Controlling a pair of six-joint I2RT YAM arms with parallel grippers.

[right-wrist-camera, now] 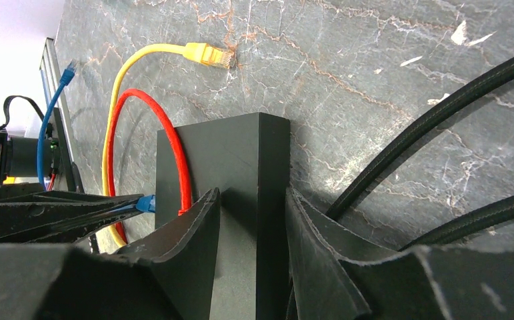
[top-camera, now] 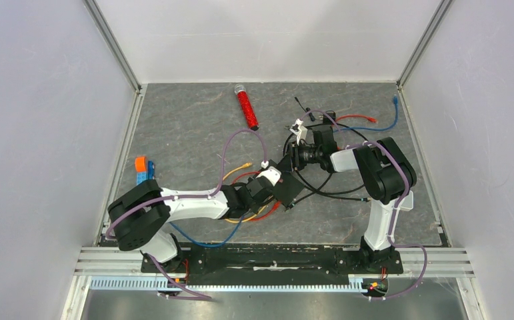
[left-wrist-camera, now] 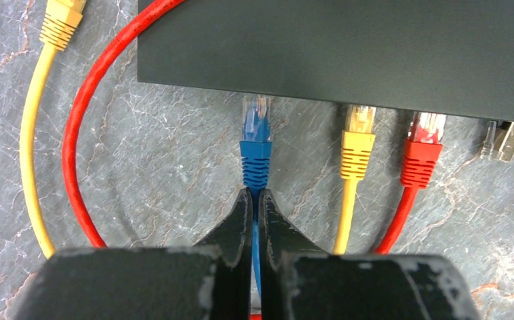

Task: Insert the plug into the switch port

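Note:
The black switch (left-wrist-camera: 337,47) fills the upper left wrist view, with yellow (left-wrist-camera: 355,150) and red (left-wrist-camera: 419,160) plugs at its port side. My left gripper is shut on the blue cable just behind its plug (left-wrist-camera: 256,153), whose clear tip is at the switch's edge; whether it is inside a port cannot be told. In the right wrist view my right gripper has its fingers part open around the switch's end (right-wrist-camera: 271,160); whether they press on it is unclear.
Loose yellow and red cables arch beside the switch, and thick black cables (right-wrist-camera: 441,110) lie to its right. A red cylinder (top-camera: 246,107) lies at the back. An orange-and-blue object (top-camera: 142,170) is at the left, with clear floor between.

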